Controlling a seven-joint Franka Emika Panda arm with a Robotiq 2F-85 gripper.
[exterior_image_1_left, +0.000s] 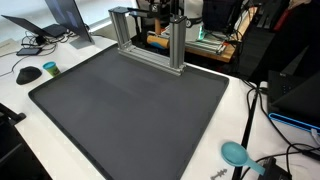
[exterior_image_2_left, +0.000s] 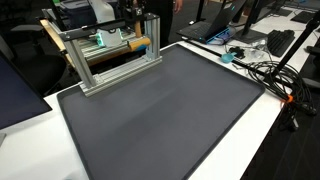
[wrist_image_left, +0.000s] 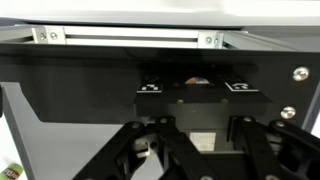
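Observation:
A wide black panel crosses the wrist view. My gripper is in front of it, with dotted white marks beyond its fingers. The fingers stand some way apart, shut on a dark piece between them whose shape is hard to make out. Part of a pale, coloured surface shows in the gap. In exterior view 1 the arm's end is a dark shape at the top edge, by the metal frame; the fingers cannot be made out there. An orange cylinder appears low within the frame, also seen in exterior view 2.
The large dark grey mat is bare. At its far left are a green-blue cup and a black mouse-like object. A turquoise round-headed item lies near the front right, by cables. Laptops stand beyond the mat.

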